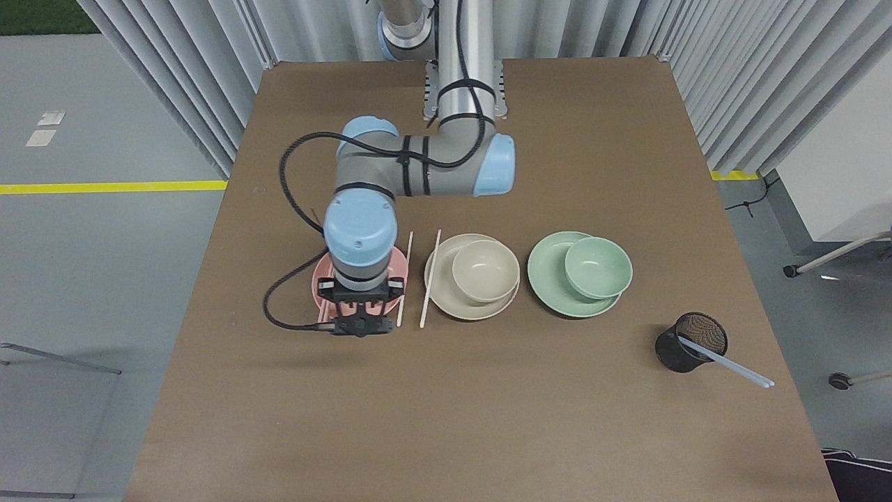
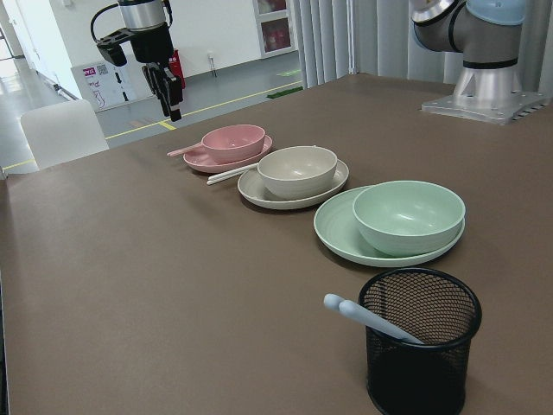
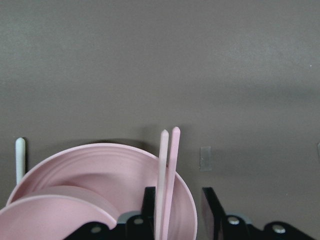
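Observation:
My gripper (image 2: 173, 111) hangs above the pink plate (image 3: 105, 167) and pink bowl (image 2: 232, 141), apart from them in the left view. In the wrist view its black fingers stand apart over two pink chopsticks (image 3: 171, 180) lying on the plate's right side; the gap shows nothing clearly held. The front view has the plate largely hidden under the wrist. A cream bowl (image 1: 486, 268) on a cream plate (image 1: 451, 297) and a green bowl (image 1: 598, 268) on a green plate (image 1: 548, 276) sit to the right. Light chopsticks (image 1: 431, 279) lie beside the cream plate.
A black mesh cup (image 1: 681, 351) with white sticks (image 1: 740, 371) leaning out stands at the front right. The table (image 1: 468, 418) is otherwise clear at the front and at the left.

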